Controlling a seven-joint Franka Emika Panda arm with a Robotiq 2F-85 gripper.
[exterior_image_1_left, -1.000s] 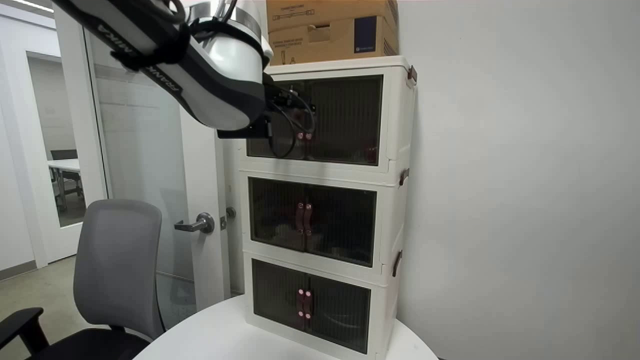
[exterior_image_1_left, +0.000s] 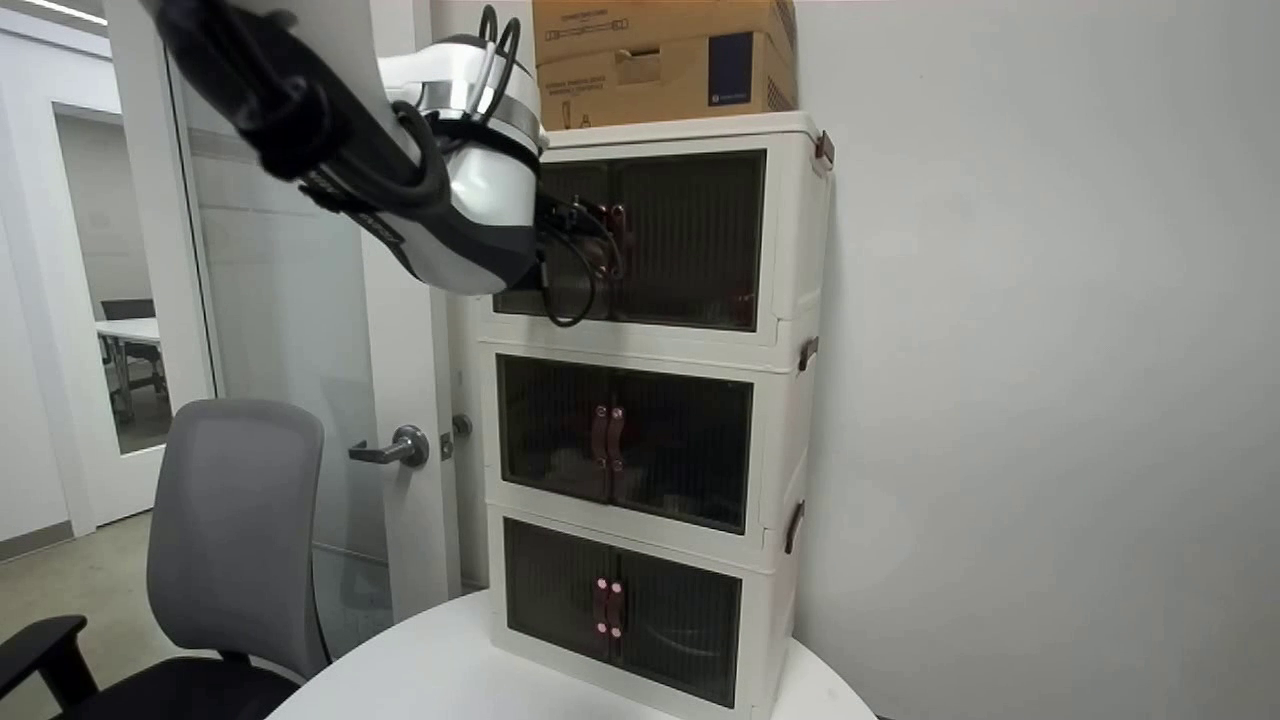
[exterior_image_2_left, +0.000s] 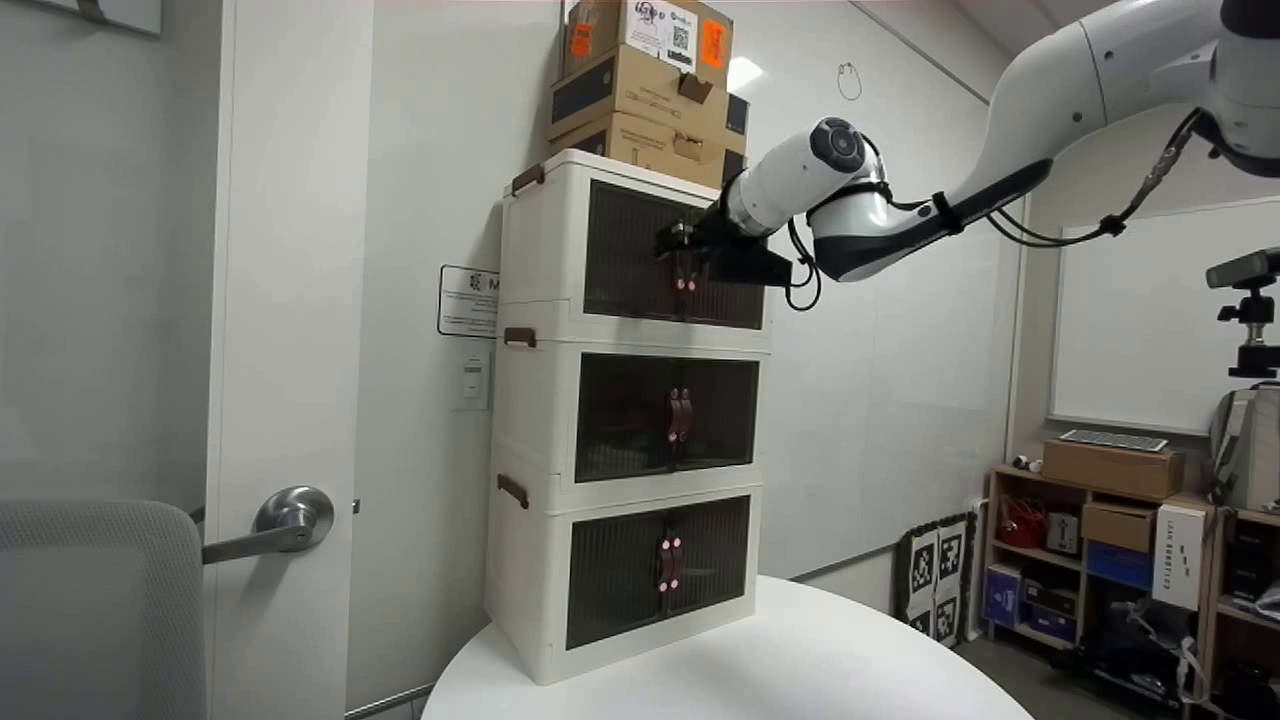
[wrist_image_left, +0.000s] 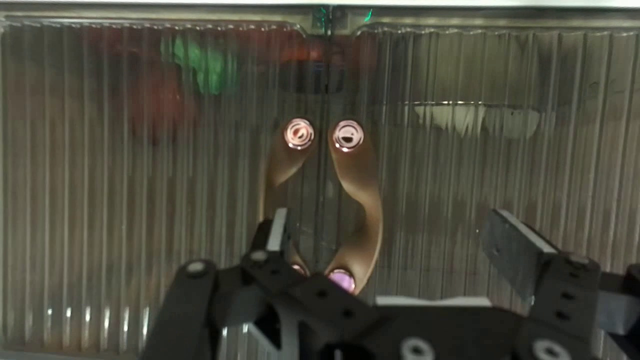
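A white three-tier cabinet (exterior_image_1_left: 786, 264) with dark ribbed doors stands on the round table; all its doors are closed. In the wrist view, my gripper is open before the top tier's doors. The curved right-hand handle (wrist_image_left: 369, 219) appears between its fingers, while the left finger (wrist_image_left: 277, 231) overlaps the lower part of the left-hand handle (wrist_image_left: 282, 165). The right finger (wrist_image_left: 519, 252) is over the right door, well clear of the handle. Whether the left finger touches a handle cannot be told. Exterior view 2 has the gripper (exterior_image_2_left: 678, 246) close to the top doors.
Cardboard boxes (exterior_image_2_left: 648, 102) are stacked on the cabinet. Behind the ribbed panels, blurred red, green and pale items show. An office chair (exterior_image_1_left: 240, 528) and a door with a lever handle (exterior_image_1_left: 390, 450) are at the left. The white table (exterior_image_2_left: 816, 654) is bare in front.
In exterior view 1, the forearm and wrist have come lower and the arm has tilted. More of the top handles shows beside the wrist. The cabinet doors have not moved.
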